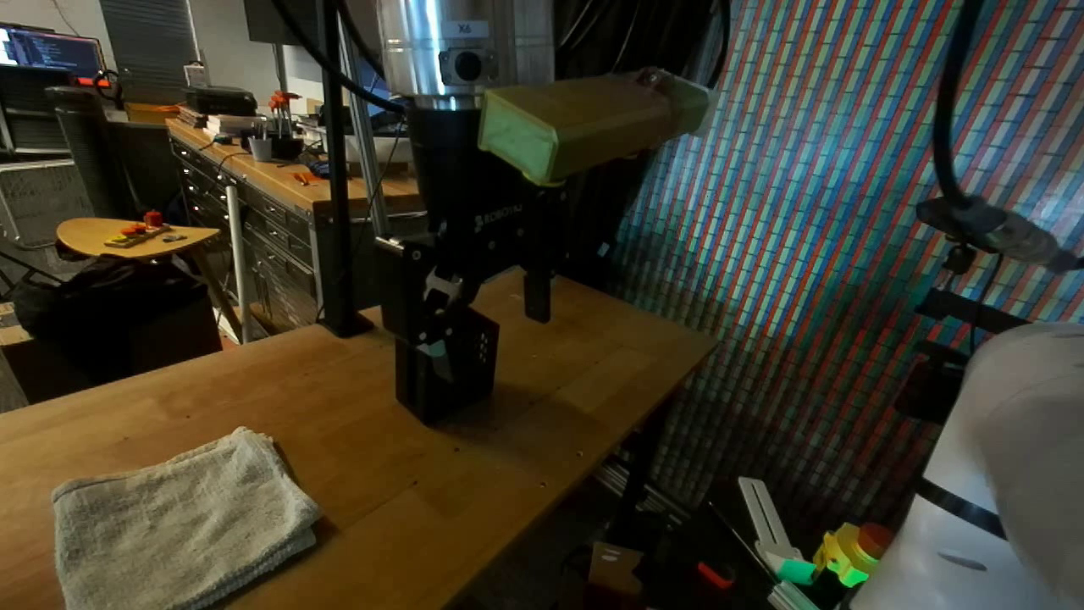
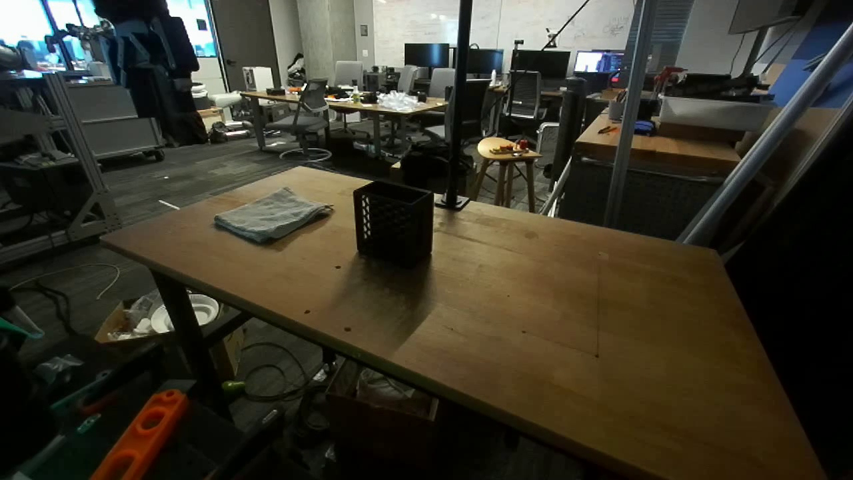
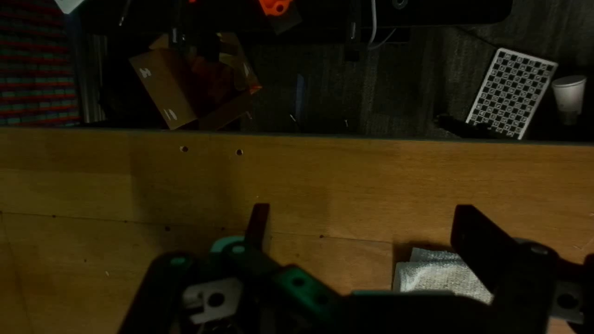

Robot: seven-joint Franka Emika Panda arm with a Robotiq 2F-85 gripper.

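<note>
My gripper (image 1: pixel 489 335) hangs above the table with its two fingers wide apart, open. In the wrist view the gripper shows bare wood between its fingertips. A small black crate (image 1: pixel 479 371) with perforated sides stands upright on the table, partly covered by the gripper in exterior view 1. Exterior view 2 shows the same crate (image 2: pixel 394 225) in full from the side; its inner floor is hidden. A folded grey cloth (image 1: pixel 183 518) lies flat on the table, apart from the crate. In the wrist view part of the cloth (image 3: pixel 440 276) shows beside the right finger.
The wooden table (image 2: pixel 560 320) is clear across its wide right part in exterior view 2. A black upright post (image 2: pixel 457 120) rises at its far edge, close to the crate. Beyond the table edge in the wrist view, an open cardboard box (image 3: pixel 167 92) sits below.
</note>
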